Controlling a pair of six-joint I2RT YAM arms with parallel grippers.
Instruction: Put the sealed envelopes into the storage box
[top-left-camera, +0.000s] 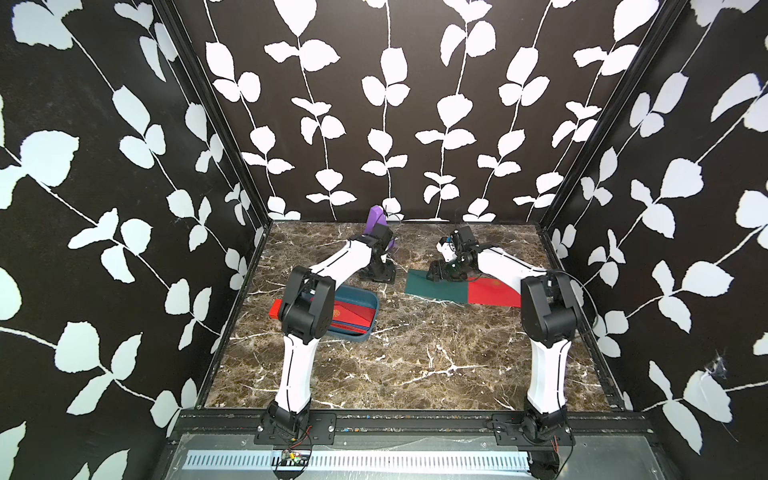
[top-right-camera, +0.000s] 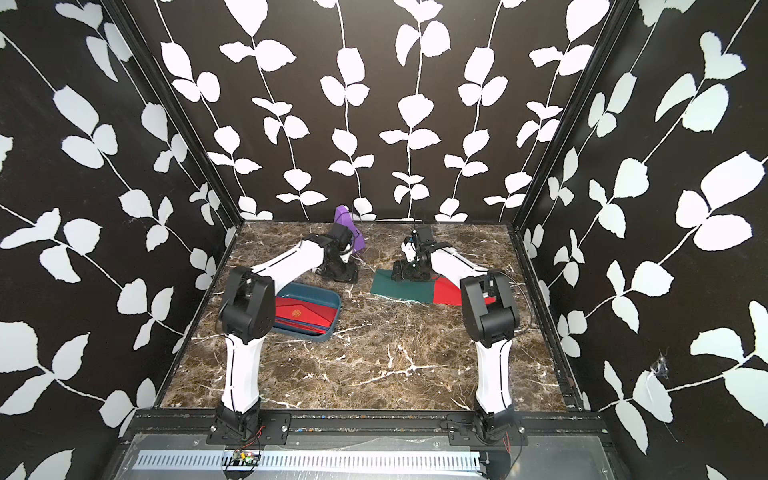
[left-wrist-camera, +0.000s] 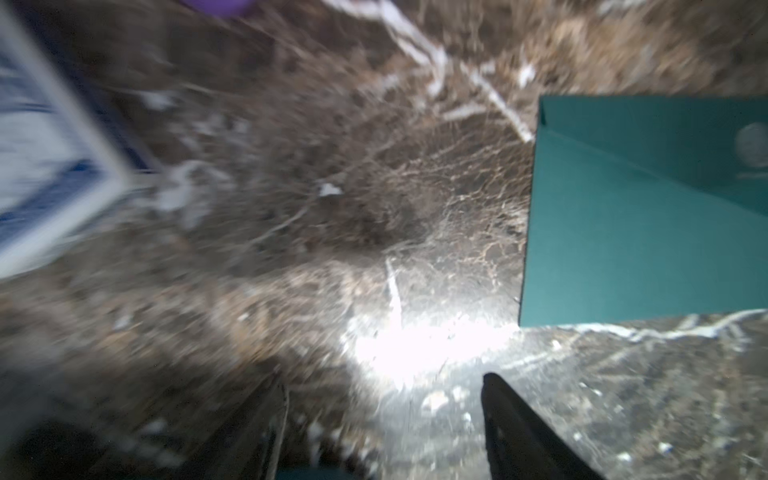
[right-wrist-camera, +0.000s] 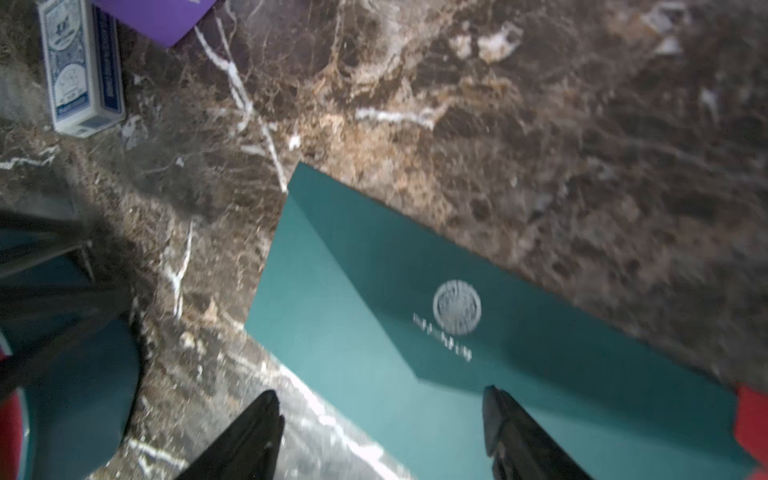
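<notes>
The blue storage box (top-right-camera: 336, 313) stands left of centre, holding a red envelope (top-right-camera: 304, 312). A green envelope (left-wrist-camera: 640, 240) lies flat on the marble, overlapping or touching a red envelope (top-left-camera: 496, 292) to its right. A purple envelope (top-right-camera: 349, 225) is at the back. My left gripper is open above bare table between the box and the green envelope, nothing between its fingers. My right gripper is open above the green envelope, nothing held.
A white-and-blue card box (right-wrist-camera: 80, 72) lies left of the green envelope, near the purple one. A small red block (top-left-camera: 275, 309) sits left of the storage box. The front middle of the table (top-left-camera: 432, 360) is clear.
</notes>
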